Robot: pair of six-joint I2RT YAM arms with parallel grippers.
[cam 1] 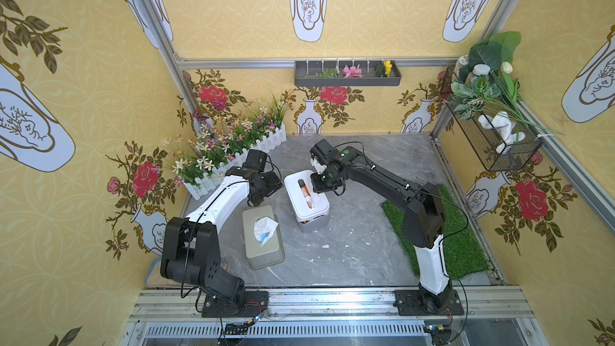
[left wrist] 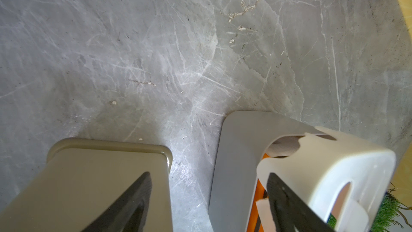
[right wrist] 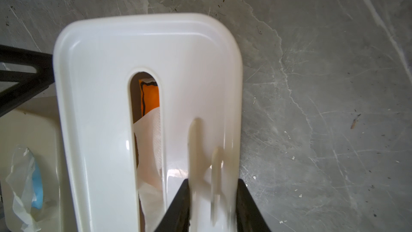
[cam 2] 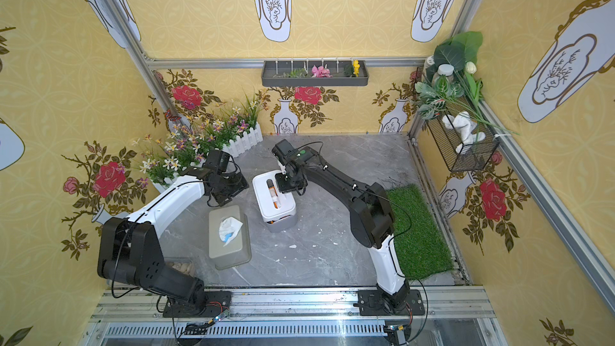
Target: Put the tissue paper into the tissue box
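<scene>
A white lid point(right wrist: 103, 81) with a long slot lies over the grey tissue box point(left wrist: 240, 154). My right gripper is shut on the lid's edge. Through the slot, orange packaging point(right wrist: 150, 96) and white tissue paper point(right wrist: 148, 146) show inside. From the left wrist side the lid point(left wrist: 343, 176) looks tilted and not flush with the box's rim; how far it is seated is hard to tell. My left gripper stands open above the gap between the grey box and a beige box, its fingers empty.
The beige tissue box point(cam 1: 264, 257), with a white and blue tissue point(cam 1: 264, 229) on top, stands to the left. Flowers behind a white fence point(cam 1: 256, 152) line the back left. Green turf point(cam 1: 461, 237) lies right; table between is clear.
</scene>
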